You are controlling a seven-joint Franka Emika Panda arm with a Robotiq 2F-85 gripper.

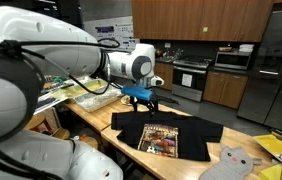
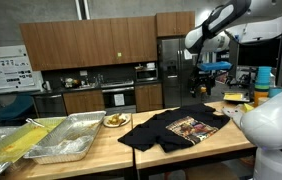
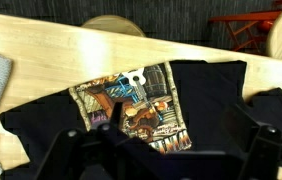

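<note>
A black garment [image 1: 194, 137] lies spread over the wooden table, its sleeves and edges somewhat uneven. On it is a colourful printed panel [image 3: 136, 108], which also shows in both exterior views. My gripper hangs above the garment, pointing down, its dark fingers wide apart at the bottom of the wrist view. Nothing shows between them. In exterior view 1 the gripper [image 1: 144, 108] appears clear of the cloth, behind the print.
A grey soft item [image 1: 231, 163] lies apart from the garment, with yellow items [image 1: 278, 146] near it. A foil tray and a plate of food [image 2: 116, 120] stand elsewhere on the table. Stools [image 3: 113, 26] are by the table's edge.
</note>
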